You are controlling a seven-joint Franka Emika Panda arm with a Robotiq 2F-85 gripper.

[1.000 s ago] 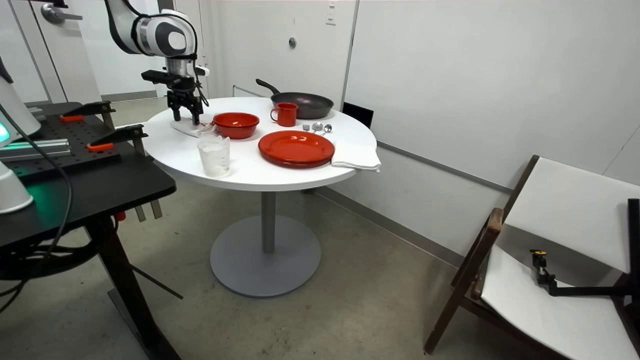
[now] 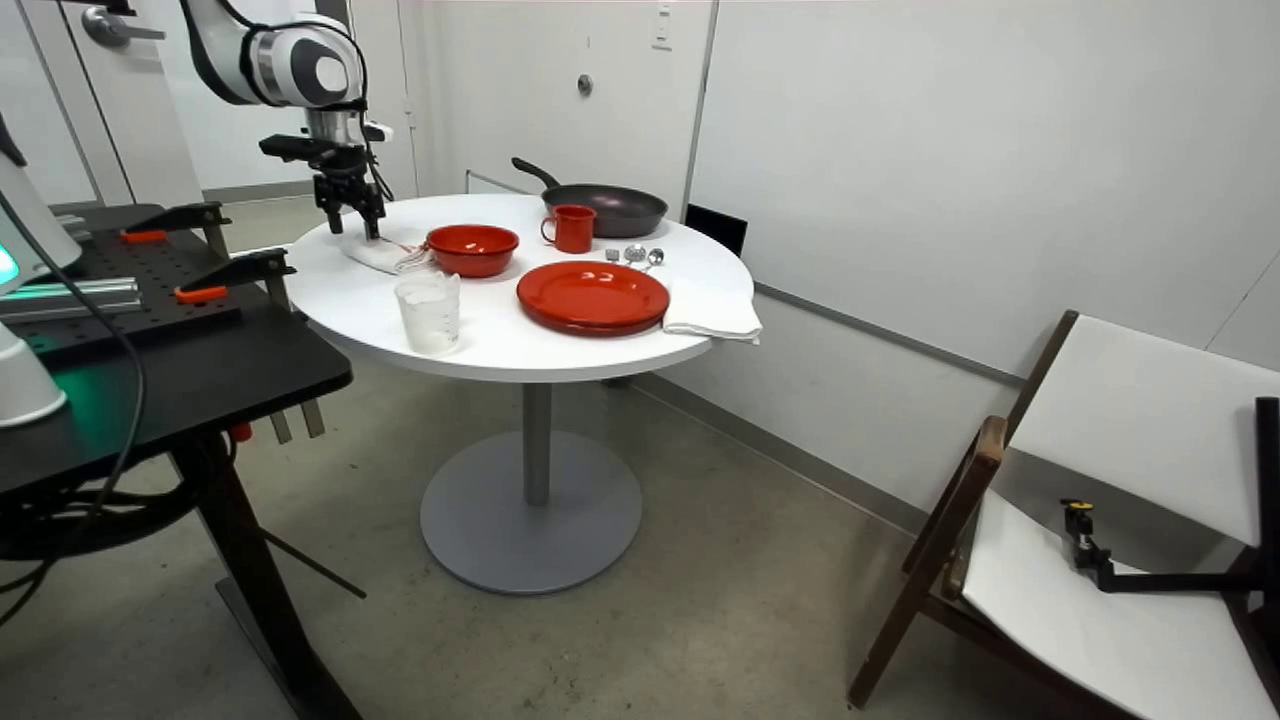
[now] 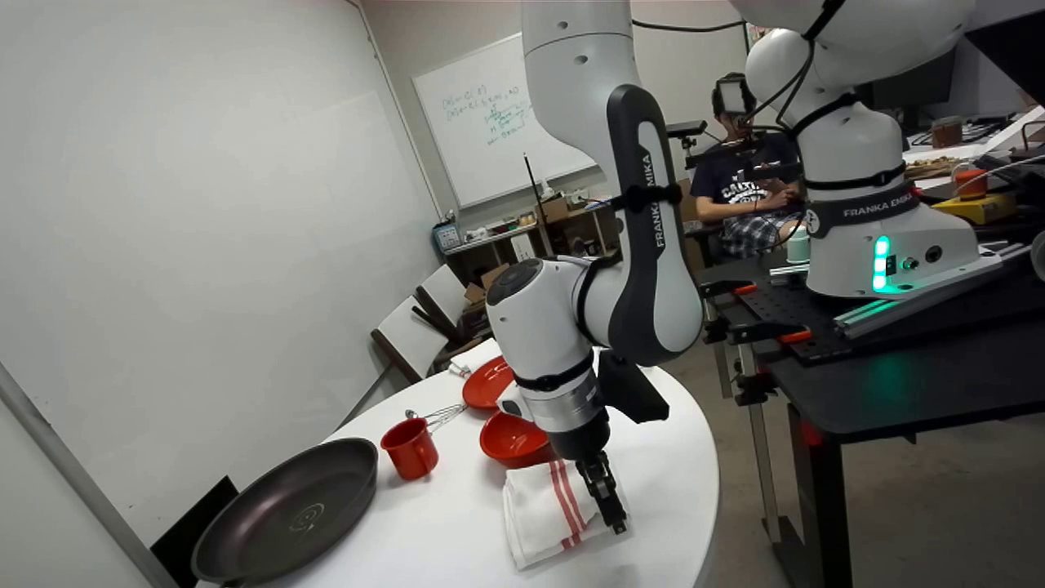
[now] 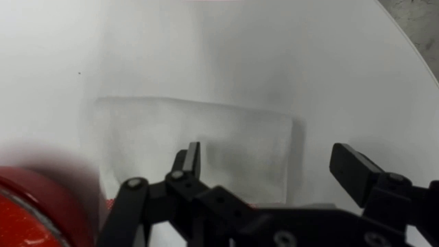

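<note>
A folded white cloth (image 3: 534, 514) with red stripes lies flat on the round white table (image 3: 676, 490). My gripper (image 2: 354, 230) is open, low by the outer part of the cloth (image 2: 381, 254), near the table's edge. In the wrist view, one finger (image 4: 192, 158) shows over the cloth (image 4: 247, 164) and the other is to its right, over bare tabletop. Between them I see only cloth and table. Whether the fingertips touch anything is unclear. Close beside the cloth stands a red bowl (image 2: 473, 253), whose rim (image 4: 45, 206) enters the wrist view at lower left.
A clear measuring cup (image 2: 429, 314), stacked red plates (image 2: 593, 295), a white napkin (image 2: 710, 310), utensils (image 2: 636, 254), a red mug (image 2: 572, 229) and a black pan (image 2: 614, 210) share the table. A black bench (image 2: 204, 348) stands alongside. Bare tabletop surrounds much of the cloth.
The arm and gripper have shifted left in exterior view 1, from above the cloth toward the table's edge, and slightly up. The cloth and tableware look unmoved.
</note>
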